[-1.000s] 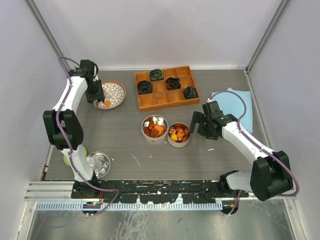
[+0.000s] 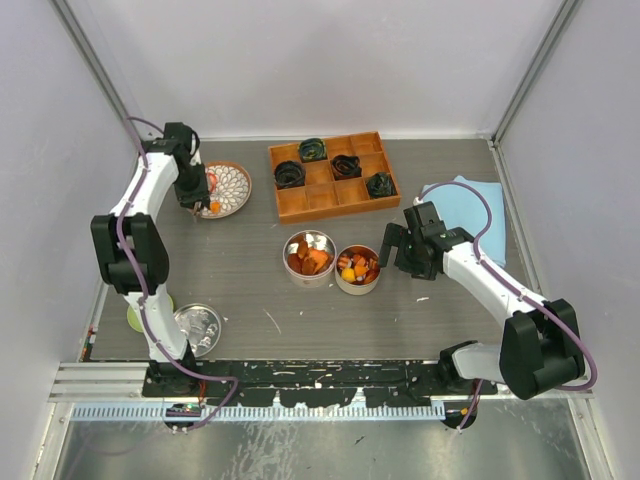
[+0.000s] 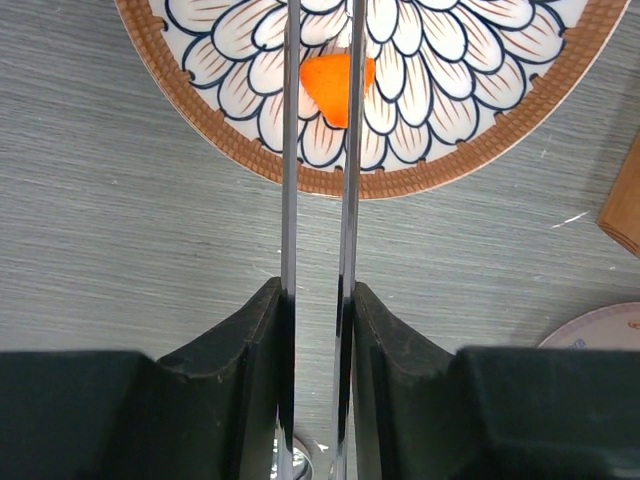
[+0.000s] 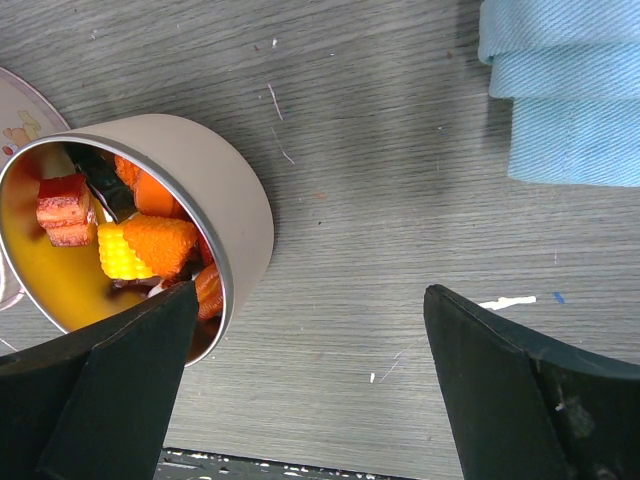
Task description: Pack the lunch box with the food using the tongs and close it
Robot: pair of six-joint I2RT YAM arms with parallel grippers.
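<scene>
In the left wrist view, my left gripper is closed round long metal tongs (image 3: 289, 215), their two arms a little apart. They reach over a patterned plate (image 3: 240, 75) with a brown rim, where an orange piece (image 3: 328, 88) lies partly behind one arm. The top view shows a red piece (image 2: 211, 181) on that plate too; the tong tips are out of the wrist view. A wooden compartment box (image 2: 322, 197) holds several dark cups. My right gripper stands open and empty beside a bowl (image 4: 225, 185) of vegetables and meat chunks.
Another bowl (image 2: 309, 281) of orange and brown food touches the vegetable bowl. A folded blue cloth (image 2: 470, 213) lies at the right. A round silver dish (image 2: 199, 328) sits front left beside something green (image 2: 135, 319). Table between plate and bowls is clear.
A red piece now shows on the plate, not visible about a second ago. The left arm has shifted slightly right and down in the top view. The right arm and bowls are unmoved.
</scene>
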